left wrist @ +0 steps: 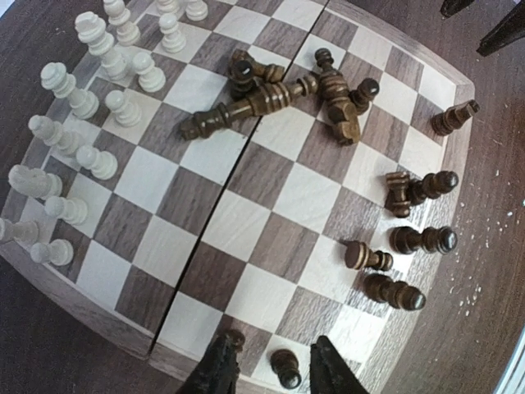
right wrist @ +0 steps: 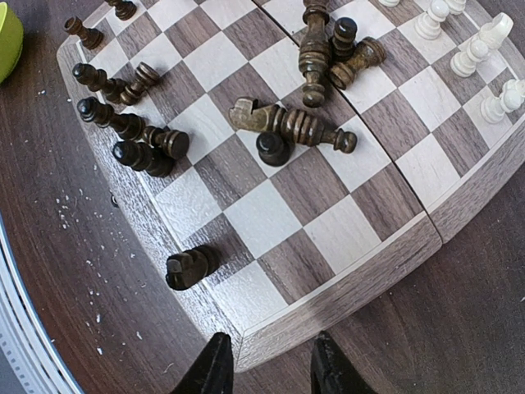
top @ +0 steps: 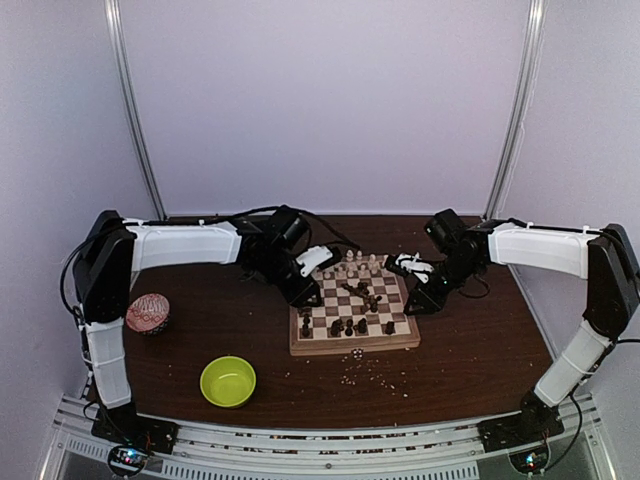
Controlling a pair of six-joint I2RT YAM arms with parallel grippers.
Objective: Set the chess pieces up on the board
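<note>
The chessboard holds white pieces standing in rows along the far side. Dark pieces stand along the near edge, with some lying among them, and several lie in a heap near the middle, including a long one. A dark rook stands near one corner. My left gripper hangs over the board's left part, fingers apart, above a small dark pawn. My right gripper is open just outside the board's right near corner, nothing between its fingers.
A green bowl sits at the front left, a patterned bowl at the left. Small white bits are scattered before the board. The table's right front is clear.
</note>
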